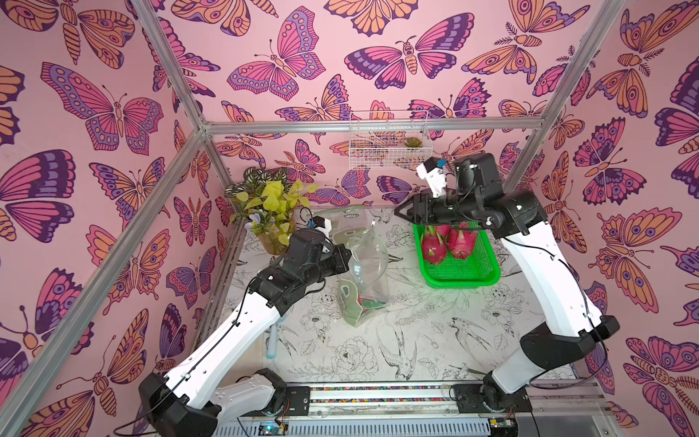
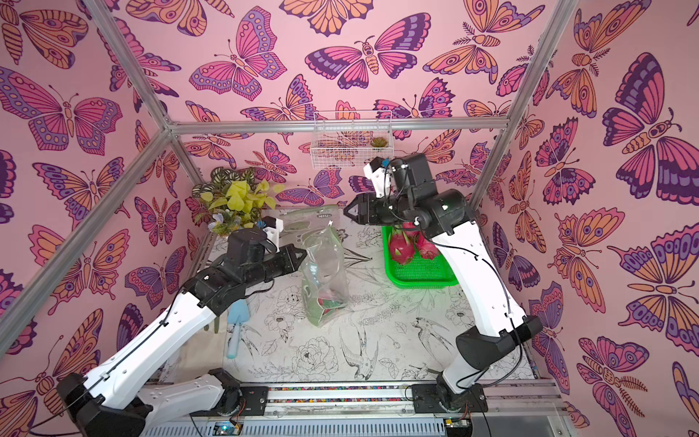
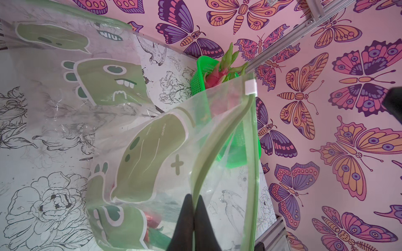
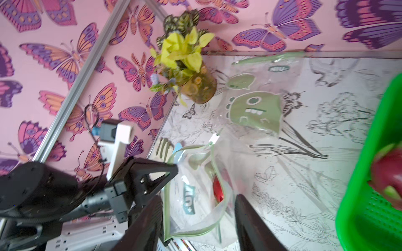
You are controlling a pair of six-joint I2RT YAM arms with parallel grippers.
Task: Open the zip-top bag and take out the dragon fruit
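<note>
The clear zip top bag (image 1: 367, 262) with green prints stands upright near the table's middle, its mouth spread wide in the right wrist view. Low inside, something red, likely the dragon fruit (image 4: 217, 189), shows in part; the bag's wall hides the rest. My left gripper is shut on the bag's rim, with the green edge running between its fingertips. A white slider (image 3: 250, 87) sits at one end of the zip. To the right of the bag and above it, my right gripper is part open, with nothing held between its fingers.
A green basket (image 1: 460, 282) with dragon fruits (image 1: 434, 249) stands to the right. Another printed bag (image 4: 256, 109) lies flat behind. A flower pot (image 4: 200, 85) is at the back left, a blue tool (image 2: 234, 327) at the left. The front table is clear.
</note>
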